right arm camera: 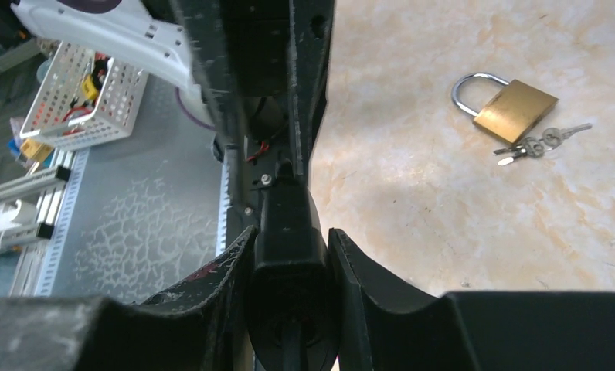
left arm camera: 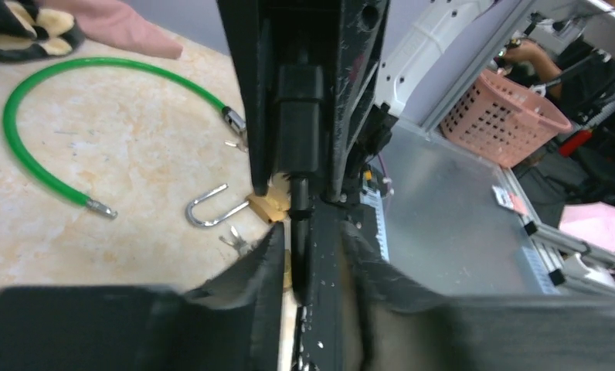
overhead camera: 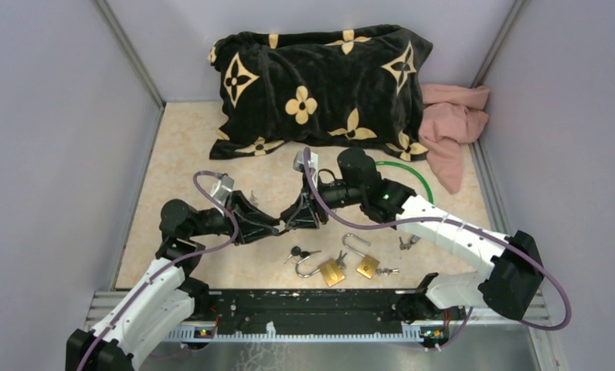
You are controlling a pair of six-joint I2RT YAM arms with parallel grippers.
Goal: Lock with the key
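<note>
A black lock body [right arm camera: 289, 255] sits between the fingers of my right gripper, which is shut on it. From the left wrist view, the same black body [left arm camera: 298, 127] shows end-on to me, its thin black key [left arm camera: 300, 251] reaching from it toward my left gripper. My left fingers stand apart around this piece, and a gap shows on its right side. Both grippers meet tip to tip above the table in the top view, where their bodies hide the contact. How deep the key sits cannot be seen.
One brass padlock [overhead camera: 332, 272] and a second brass padlock [overhead camera: 368, 267] lie below the grippers with loose keys [overhead camera: 385, 271] beside them. A green cable [left arm camera: 18, 116] curves over the table behind the right arm. A black patterned cushion [overhead camera: 320, 93] and pink cloth [overhead camera: 451, 127] fill the back.
</note>
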